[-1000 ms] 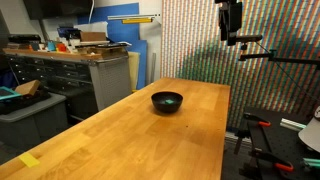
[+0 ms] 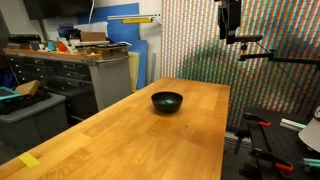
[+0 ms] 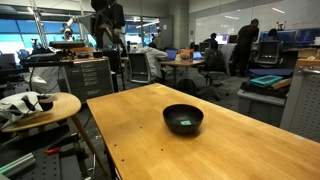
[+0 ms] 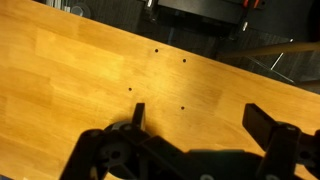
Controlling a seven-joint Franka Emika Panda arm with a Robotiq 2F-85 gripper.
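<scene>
A black bowl (image 2: 160,108) stands upright on the wooden table, with a small greenish thing (image 2: 169,101) inside it. The same bowl (image 3: 183,127) shows near the middle of exterior view 2. High above one end of the table hangs my gripper, well apart from the bowl. Its two dark fingers (image 4: 262,124) are spread wide in the wrist view, with only bare tabletop seen between them. I cannot make out the bowl in the wrist view.
Most of the wooden table (image 2: 120,145) is clear around the bowl. A strip of yellow tape (image 2: 29,159) marks one corner. Behind stand a dark drawer cabinet (image 2: 60,78) and a grey bin (image 2: 30,122), apart from the table.
</scene>
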